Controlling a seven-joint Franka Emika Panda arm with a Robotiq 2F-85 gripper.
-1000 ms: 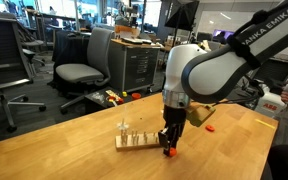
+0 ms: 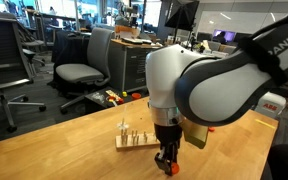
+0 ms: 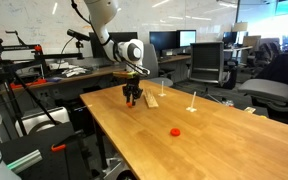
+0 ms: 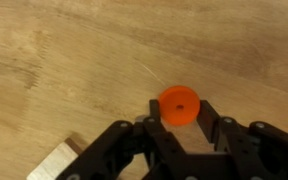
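A round orange-red piece (image 4: 179,105) sits between the fingertips of my gripper, which is shut on it. In exterior view 1 the same piece shows as a red spot under the gripper (image 2: 169,162), low over the wooden table. Close by, on the far side of the gripper, lies a pale wooden rack (image 2: 134,142) with several small pegs, partly hidden by the arm. A pale wooden corner (image 4: 54,162) enters the wrist view at lower left. Whether the piece touches the tabletop is hard to tell.
Another red piece (image 3: 175,132) lies alone on the table. White upright pieces (image 3: 193,102) stand farther back. Bare tabletop (image 3: 234,150) stretches widely around them. Office chairs (image 2: 82,70) are beyond the table edge.
My gripper now stands farther from the wooden rack, which has stayed put.
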